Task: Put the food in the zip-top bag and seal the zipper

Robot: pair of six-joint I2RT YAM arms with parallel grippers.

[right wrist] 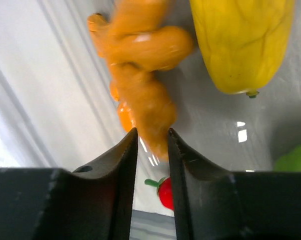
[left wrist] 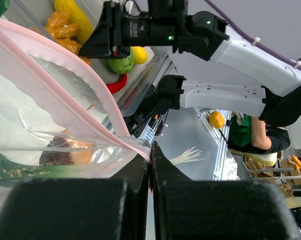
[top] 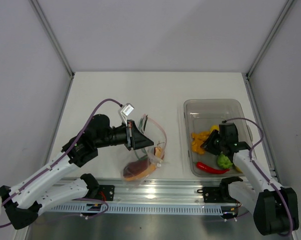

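Observation:
In the left wrist view, my left gripper is shut on the pink rim of the clear zip top bag (left wrist: 98, 90), whose mouth gapes. Inside the bag are a brown-and-orange food piece (top: 135, 170) and something long and green (left wrist: 35, 170). Over the grey tray, my right gripper (top: 204, 148) points down at knobbly orange food (top: 197, 143). Its fingertips stand apart in the right wrist view, with part of the orange food (right wrist: 145, 100) visible beyond and between them. Whether they touch it cannot be told.
The grey tray (top: 210, 104) also holds a red pepper (top: 212, 169), green food (top: 224, 161) and a yellow vegetable (right wrist: 245, 45) beside the orange food. Bare white table (top: 140, 90) lies behind the bag, and a narrow strip separates bag and tray.

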